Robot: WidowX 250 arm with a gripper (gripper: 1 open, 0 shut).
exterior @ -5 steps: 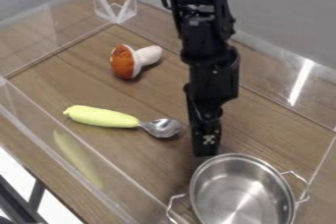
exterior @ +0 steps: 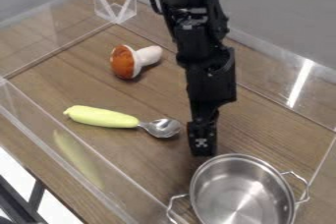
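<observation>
My gripper (exterior: 202, 135) points straight down over the wooden floor, just behind a steel pot (exterior: 241, 191) with two handles at the bottom right. It is open, with nothing seen between its fingers, though the gap is hard to make out from this angle. To its left lies a spoon (exterior: 161, 128) with a pale yellow handle. Farther back is an orange and white toy (exterior: 126, 61), lying on its side.
Clear acrylic walls border the wooden floor (exterior: 73, 81) along the front left and the back. A clear acrylic piece (exterior: 114, 7) is at the back left corner. The middle right of the floor is free.
The arm shows only slight shifts in its pose above the fingers, which stay at about the same spot. The objects have not moved.
</observation>
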